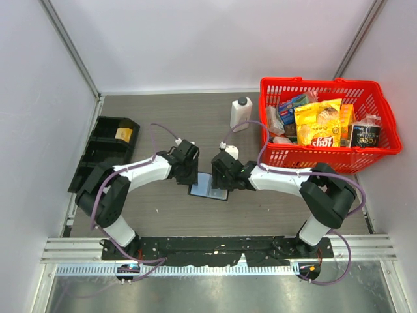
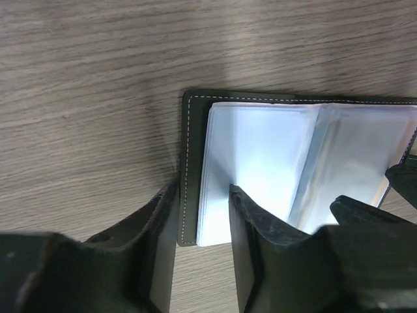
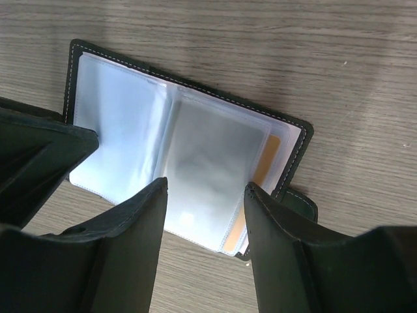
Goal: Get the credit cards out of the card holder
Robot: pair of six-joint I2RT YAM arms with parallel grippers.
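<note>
The card holder (image 1: pixel 208 188) lies opened flat on the table, dark with pale stitching and clear sleeves on both halves. My left gripper stands part open at its left edge; one finger is beside the dark border, the other over the pale-blue left sleeve (image 2: pixel 260 156). My right gripper is also part open, over the right sleeve (image 3: pixel 208 156), where a tan strip (image 3: pixel 266 160) shows along the side. Nothing is visibly pinched by either gripper. In the right wrist view, the left gripper's dark fingers hide part of the left half.
A white bottle (image 1: pixel 241 115) with a black cap stands behind the right arm. Beyond it is a red basket (image 1: pixel 326 156) of packaged goods. A black tray (image 1: pixel 104 140) sits at the left. The table (image 1: pixel 169 218) in front is clear.
</note>
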